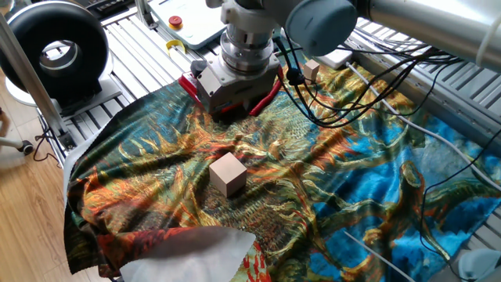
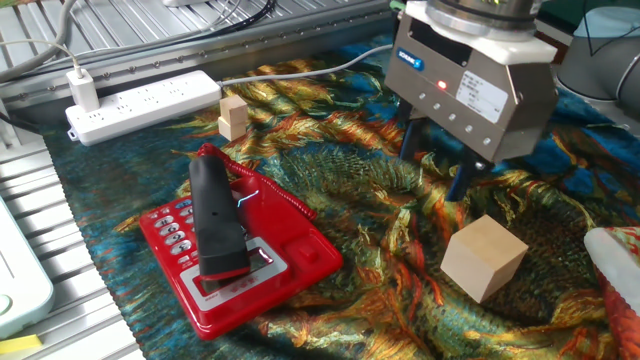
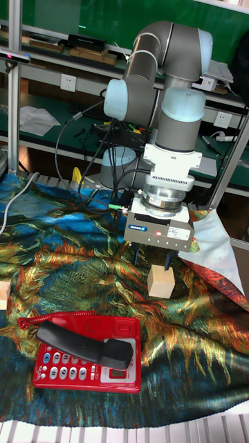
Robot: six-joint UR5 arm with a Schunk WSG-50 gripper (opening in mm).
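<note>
A plain wooden cube [image 2: 484, 258] rests on the patterned cloth; it also shows in exterior view 1 as a pale block [image 1: 228, 174]. My gripper [image 2: 431, 178] hangs above the cloth behind the cube in exterior view 2, its two dark fingers [image 2: 464, 178] spread wide with nothing between them. A gap separates the fingertips from the cube in that view. A red telephone [image 2: 305, 253] with a black handset [image 2: 216, 215] across it lies to one side. In exterior view 1 the gripper body hides most of the phone.
Two small wooden blocks [image 2: 232, 118] stand stacked near a white power strip [image 2: 150, 106]. The cloth [image 1: 149, 168] is wrinkled, with a folded pale corner [image 1: 192, 258]. Black cables [image 1: 344, 117] loop beside the arm, and a black ring-shaped object [image 1: 86, 51] stands at the table's edge.
</note>
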